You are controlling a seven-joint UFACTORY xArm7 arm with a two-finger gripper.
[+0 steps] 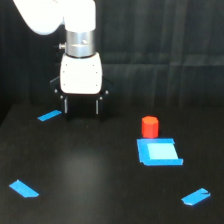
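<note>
My gripper (82, 107) hangs at the upper left of the camera view, below the white arm. Its two thin dark fingers stand apart, with nothing between them. A small red block (150, 127) is to the right of the gripper, clear of it. Just in front of the block lies a pale square (161, 151) edged with blue tape. The block appears at the square's back edge; whether the two touch I cannot tell.
Short blue tape strips lie on the dark table: one at the back left (49, 115), another at the front left (24, 188), and a third at the front right (196, 197). The middle of the table is bare. A dark curtain (160, 50) hangs behind.
</note>
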